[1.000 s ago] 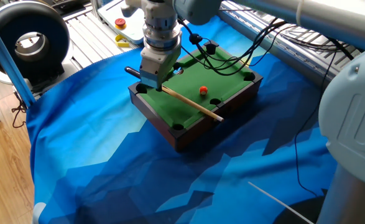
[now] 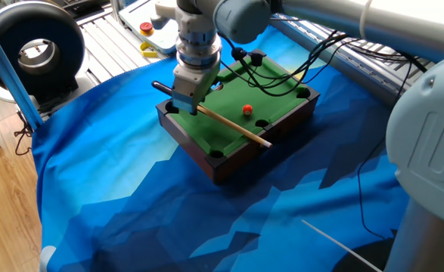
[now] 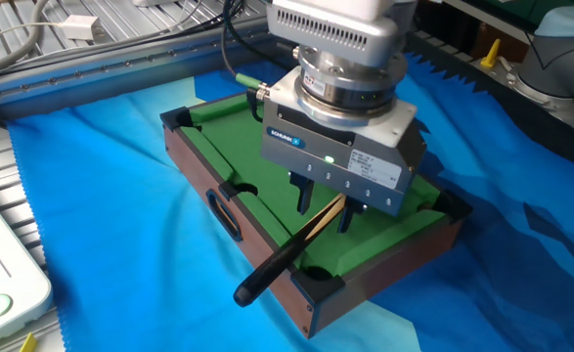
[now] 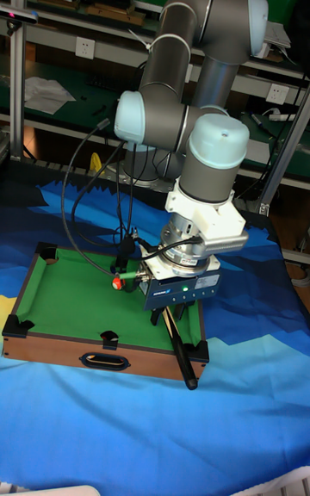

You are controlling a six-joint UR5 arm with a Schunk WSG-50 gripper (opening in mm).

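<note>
A cue with a pale wooden shaft [image 2: 237, 128] and a black butt [image 3: 267, 274] lies slantwise across a small pool table [image 3: 198, 161], its ends overhanging the frame. My gripper [image 3: 324, 221] is open just above it, fingers pointing down. In exterior view 2 the shaft runs up between the two fingers, close to the right-hand finger [image 3: 347, 217], and a clear gap shows on the left side. Whether that finger touches the cue cannot be told. An orange-red ball [image 2: 247, 109] rests on the green felt. In exterior view 1 the gripper body hides part of the cue.
Dark cables [image 2: 282, 83] hang from the arm over the table's far side. Blue cloth [image 2: 131, 204] surrounds the pool table, with free room in front. A thin white rod [image 2: 339, 243] lies near the front right.
My gripper has shifted slightly to the right and down over the cue in exterior view 1, and the hanging cables moved with the arm. Cue, ball and table look unmoved.
</note>
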